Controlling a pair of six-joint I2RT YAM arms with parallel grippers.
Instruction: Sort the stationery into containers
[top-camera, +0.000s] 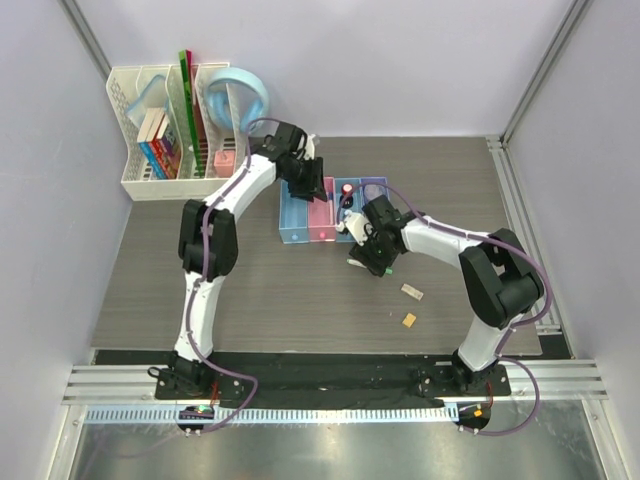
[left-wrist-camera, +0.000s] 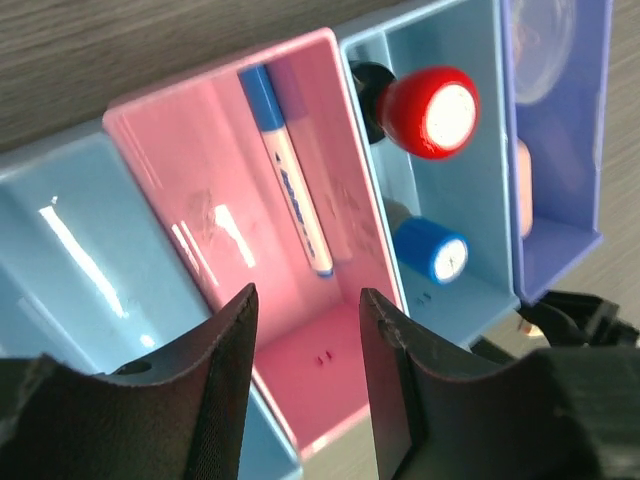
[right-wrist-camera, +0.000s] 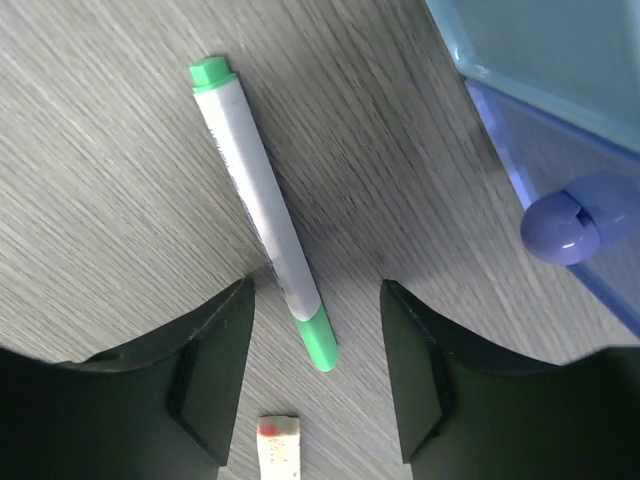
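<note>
A white marker with green ends (right-wrist-camera: 265, 200) lies on the table. My right gripper is part open above its lower end, nothing held; from the top it hides most of that marker. A blue-capped marker (left-wrist-camera: 290, 185) lies inside the pink bin (left-wrist-camera: 190, 170). Over that bin my left gripper stands part open and empty. In the light blue bin (left-wrist-camera: 475, 200) are a red-topped bottle (left-wrist-camera: 432, 112) and a blue-topped bottle (left-wrist-camera: 430, 248). The purple bin (left-wrist-camera: 555, 205) holds a round clear item and a pinkish piece (left-wrist-camera: 524, 188).
A whitish eraser-like block (top-camera: 412, 292) and a small orange-yellow piece (top-camera: 409, 320) lie front right. The white rack (top-camera: 160, 192) with books and headphones (top-camera: 237, 98) stands back left. The table's front left is clear.
</note>
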